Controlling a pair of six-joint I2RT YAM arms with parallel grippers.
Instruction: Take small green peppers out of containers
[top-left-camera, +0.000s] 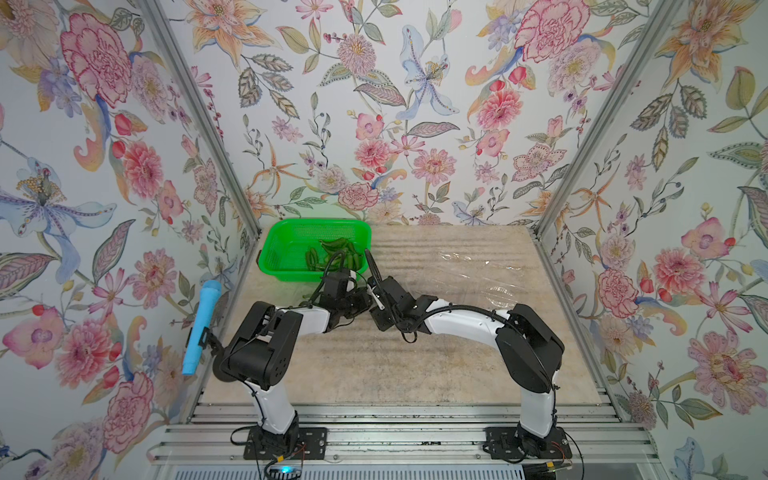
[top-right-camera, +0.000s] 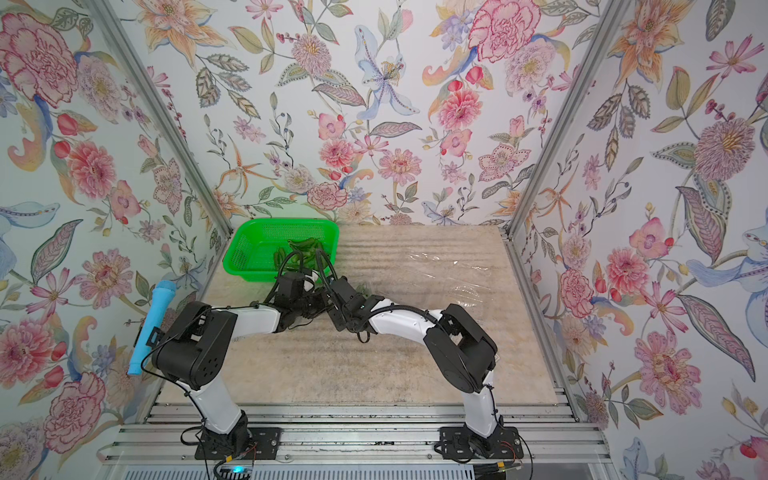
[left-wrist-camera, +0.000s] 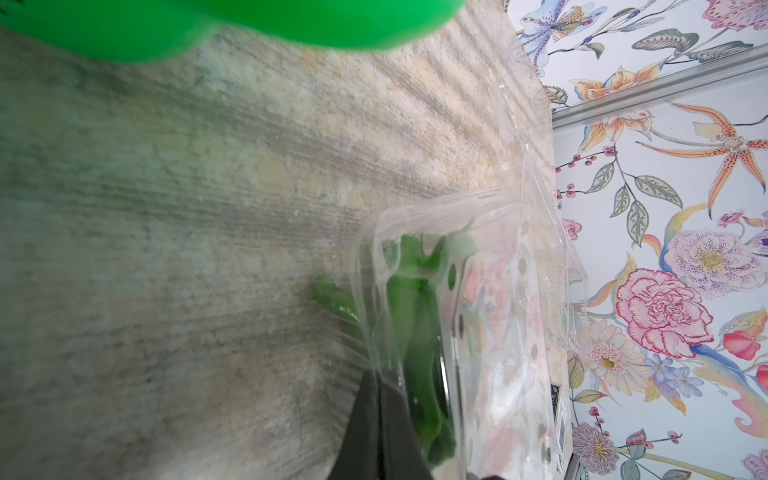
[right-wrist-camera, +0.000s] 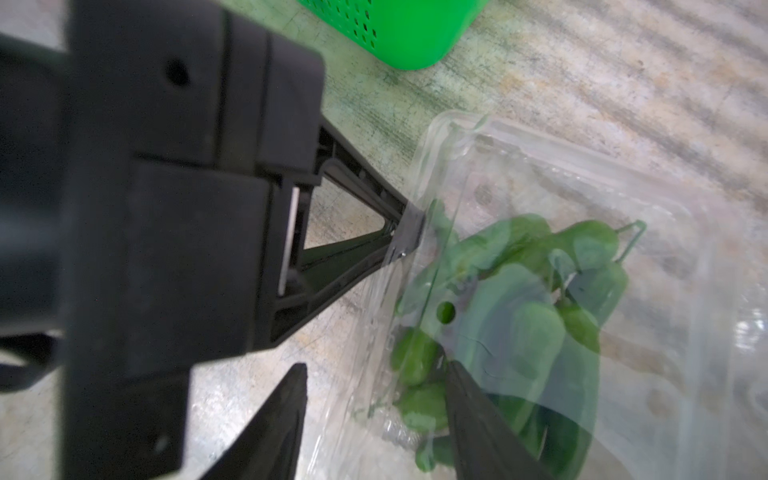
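Note:
Several green peppers (right-wrist-camera: 512, 336) lie in a clear plastic container (right-wrist-camera: 640, 176), seen through its see-through walls in the right wrist view. My left gripper is shut at that container's edge, its tips against the thin clear rim. Looking from the left wrist, the same peppers (left-wrist-camera: 416, 336) show just past the shut fingertips. My right gripper is part open over the near side of the container, its fingers apart and nothing held between them. More green peppers (top-left-camera: 342, 249) rest in the green basket (top-left-camera: 292, 232) at the back left.
Clear plastic lids or packaging (top-left-camera: 488, 272) lie on the right rear of the table (top-left-camera: 472, 376). The two arms meet closely at the middle. Bare table spreads in front of them. A blue tube (top-left-camera: 201, 324) stands at the left.

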